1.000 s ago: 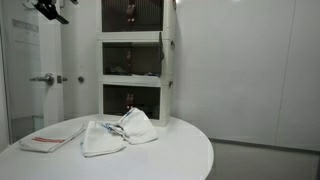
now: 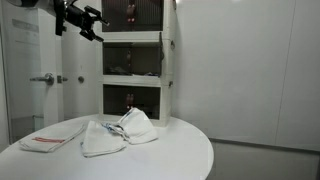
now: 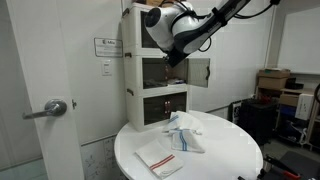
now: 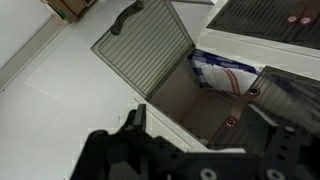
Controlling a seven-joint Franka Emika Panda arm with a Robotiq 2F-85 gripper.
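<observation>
My gripper (image 2: 99,27) hangs high to the left of the cabinet, well above the table; its fingers are apart with nothing seen between them. In the wrist view the two fingers (image 4: 136,120) are spread before the cabinet. The white cabinet (image 3: 133,75) has stacked compartments with dark doors. One ribbed door (image 4: 145,50) stands swung open, and inside lies a folded cloth with blue and red stripes (image 4: 225,75). On the round white table (image 2: 180,158) rest a red-striped cloth (image 2: 50,140), a crumpled white cloth (image 2: 102,140) and another white cloth (image 2: 138,126).
A door with a handle (image 3: 48,108) is at the left. Shelves with boxes (image 3: 270,85) and a chair stand to the right of the table. The table's right and front areas are bare.
My gripper has moved right toward the cabinet, coming more into view at the upper left. The cloths and cabinet stay as they were.
</observation>
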